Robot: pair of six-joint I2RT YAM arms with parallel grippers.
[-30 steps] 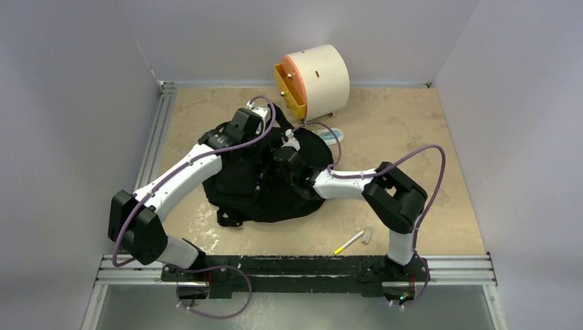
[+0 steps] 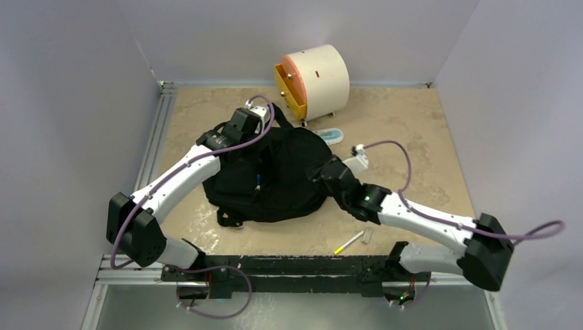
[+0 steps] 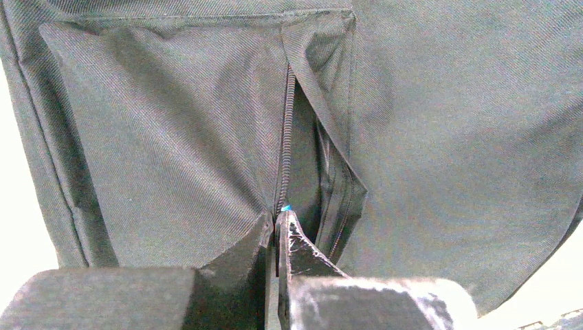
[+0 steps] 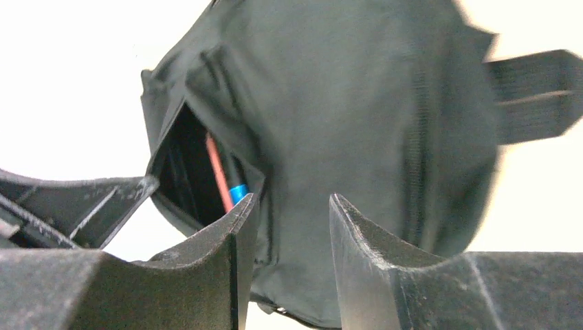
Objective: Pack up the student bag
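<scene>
The black bag (image 2: 295, 165) lies flat on the table, its front pocket (image 3: 172, 137) unzipped along one side. My left gripper is shut on the pocket's zipper edge, and the cloth pulls into folds toward its fingertips. Inside the gaping pocket show a red stick-like item (image 4: 219, 172) and a blue piece (image 4: 238, 193). Over the bag's right side, my right gripper stands part open with nothing between its fingers. Near the front edge lie a white marker with a yellow end (image 2: 348, 243) and a small pale block (image 2: 367, 235).
A white drum-shaped cabinet (image 2: 326, 79) with a yellow drawer (image 2: 290, 93) stands behind the bag. A pale blue-and-white item (image 2: 331, 136) rests at the bag's upper right. The table's right side (image 2: 412, 137) is clear apart from my right arm.
My right gripper has moved right, away from the pocket opening, and the blue item there now shows from above. The left arm has hardly moved; marker and block lie as before.
</scene>
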